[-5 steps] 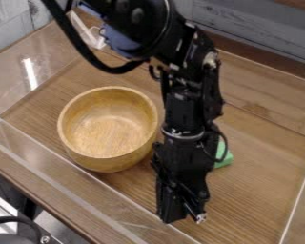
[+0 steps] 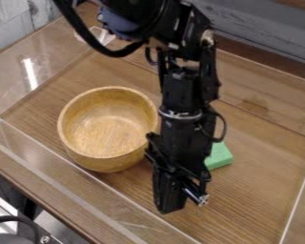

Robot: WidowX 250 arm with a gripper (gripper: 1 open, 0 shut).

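Note:
The black robot gripper (image 2: 175, 195) reaches down low over the wooden table (image 2: 263, 205), just right of a tan oval bowl (image 2: 89, 129). Its dark fingertips are at or near the tabletop and look closed, with nothing visible between them. A green block (image 2: 220, 154) lies behind the gripper on the right, partly hidden by it.
The bowl takes up the left middle of the table. The right side and front right of the table are otherwise clear. A raised rim or wall runs along the back, and a clear edge strip crosses the front left.
The gripper has risen slightly from its lower position at the front, shifting a little back. The bowl stays where it was.

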